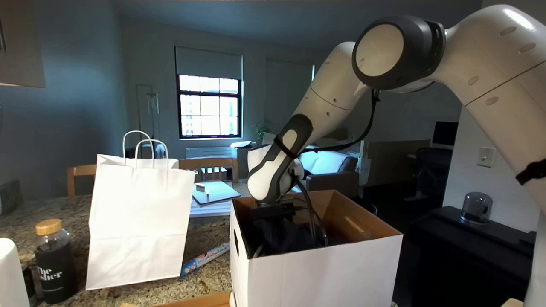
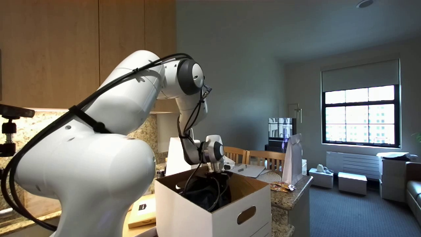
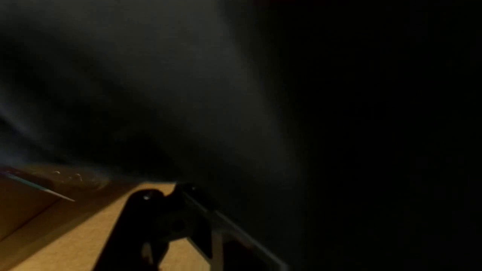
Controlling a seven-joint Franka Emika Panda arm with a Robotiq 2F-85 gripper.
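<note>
A white cardboard box [image 1: 322, 279] with brown inner walls stands open at the counter's edge. Inside it lies a dark, bunched cloth [image 1: 279, 238], also visible as black cloth [image 2: 199, 196] in exterior view 2. My gripper [image 1: 276, 210] reaches down into the box against the cloth. It is open, though its fingertips are hidden in both exterior views. Dark fabric [image 3: 203, 99] fills most of the wrist view, very close and blurred. A black part of the gripper and the box's tan inside [image 3: 49, 246] show at the lower left.
To the box's left stand a white paper bag [image 1: 140, 225] and a bottle [image 1: 53, 266] with a wooden lid. A blue-ended tube [image 1: 204, 258] lies between bag and box. The box walls [image 2: 250, 199] surround the gripper closely.
</note>
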